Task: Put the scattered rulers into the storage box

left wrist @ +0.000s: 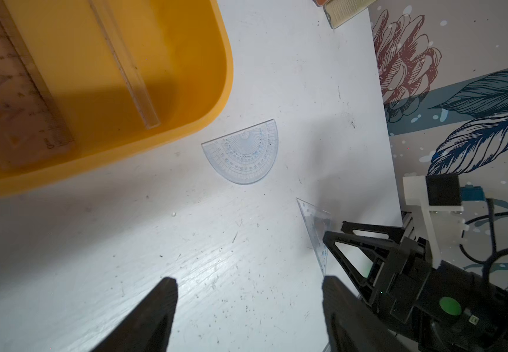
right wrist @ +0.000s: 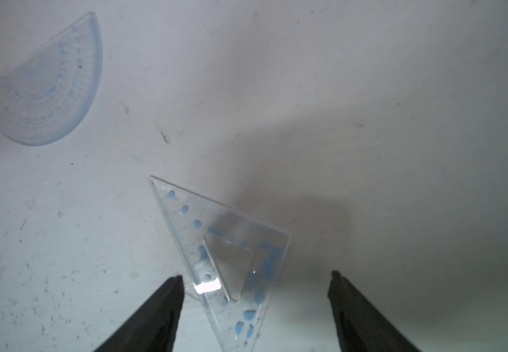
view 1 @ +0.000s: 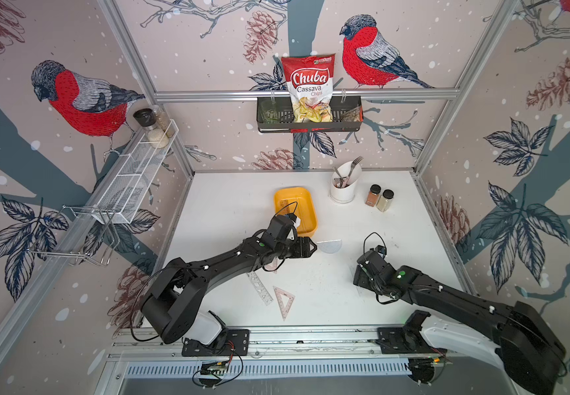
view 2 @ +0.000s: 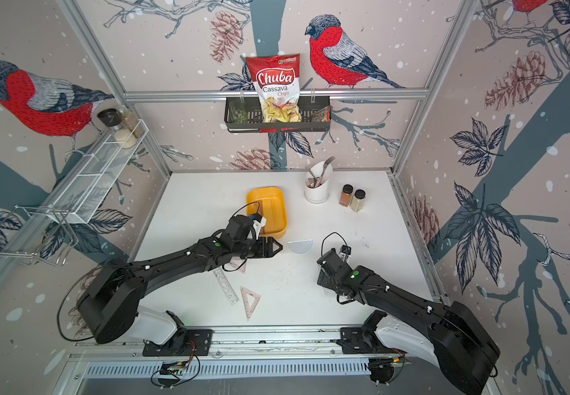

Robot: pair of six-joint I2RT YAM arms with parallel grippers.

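The yellow storage box (view 1: 305,209) stands near the table's middle; in the left wrist view a wide ruler (left wrist: 16,88) and a narrow clear strip (left wrist: 126,64) lie inside it. Right of the box's near end lies a clear protractor (left wrist: 244,153). A clear set square (right wrist: 230,246) rests on the table under my right gripper, whose fingers are spread around empty space above it. My left gripper is open too, above bare table near the box. In front of it lie a clear ruler (view 2: 225,285) and a pinkish triangle (view 2: 250,302); another pinkish piece (view 2: 237,265) is partly hidden beneath the arm.
A white cup of cutlery (view 1: 343,191) and two spice jars (view 1: 373,195) stand at the back right. A wire shelf (view 1: 130,177) juts from the left wall.
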